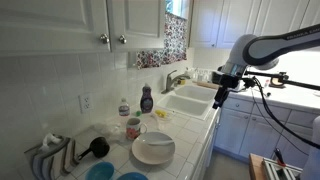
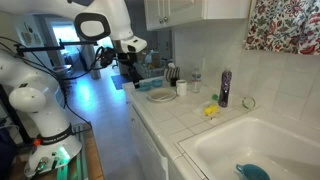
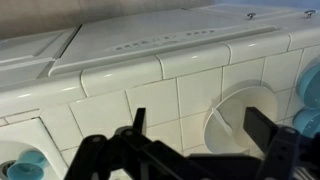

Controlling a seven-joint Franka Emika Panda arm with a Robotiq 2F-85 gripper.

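Note:
My gripper is open, its dark fingers wide apart at the bottom of the wrist view with nothing between them. In exterior view 1 the gripper hangs at the right, clear of the counter things; exterior view 2 shows the gripper high at the left. A wide pale bowl rests on the white tiled counter. In the wrist view this bowl lies beyond the right finger, partly covered by it, and holds a small white item.
Blue dishes stand near the bowl. Behind are a mug, a clear bottle, a dark bottle and a yellow item. A rack is at far left. The sink contains a blue object.

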